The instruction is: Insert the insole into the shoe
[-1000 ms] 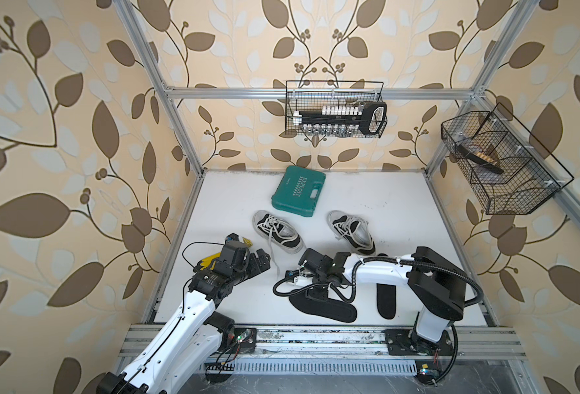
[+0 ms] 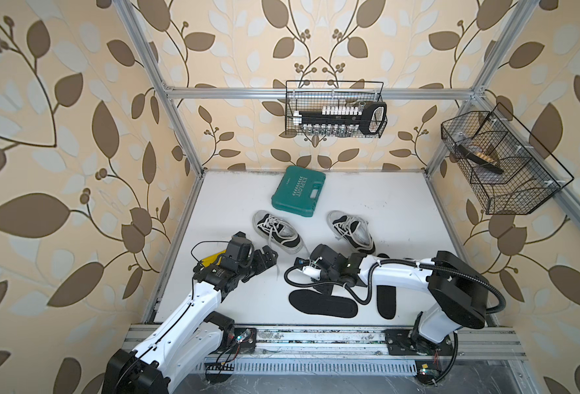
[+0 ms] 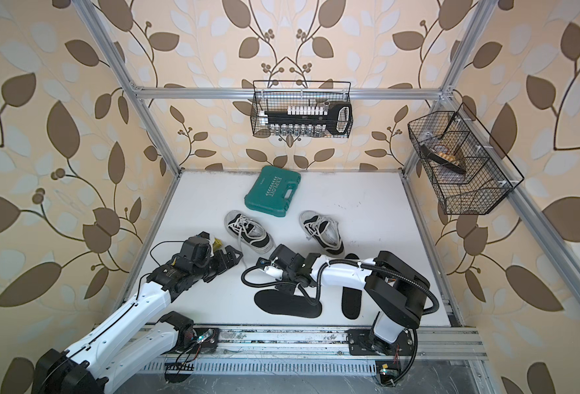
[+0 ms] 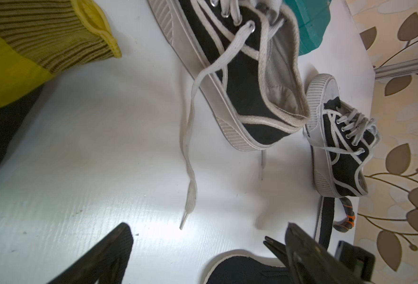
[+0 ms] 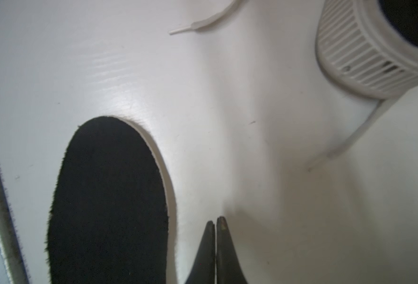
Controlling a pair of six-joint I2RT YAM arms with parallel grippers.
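Observation:
Two black-and-white sneakers lie on the table, the left shoe (image 2: 283, 237) and the right shoe (image 2: 349, 229), laces trailing. A black insole (image 2: 322, 303) lies flat along the front, another insole (image 2: 386, 302) stands lengthwise to its right. My left gripper is open above the table near the left shoe, with nothing between its fingers. My right gripper is shut, nothing visible between its tips, hovering beside the rounded end of an insole (image 5: 107, 198) in the right wrist view.
A green case (image 2: 298, 190) lies at the back. Yellow fabric (image 4: 19, 42) lies at the left, beside my left arm. Wire baskets (image 2: 336, 111) hang on the frame. The back right of the table is clear.
Both arms have shifted slightly right in the top left view, the left one also slightly up. The front insole is uncovered more; its right end has moved slightly since a second ago.

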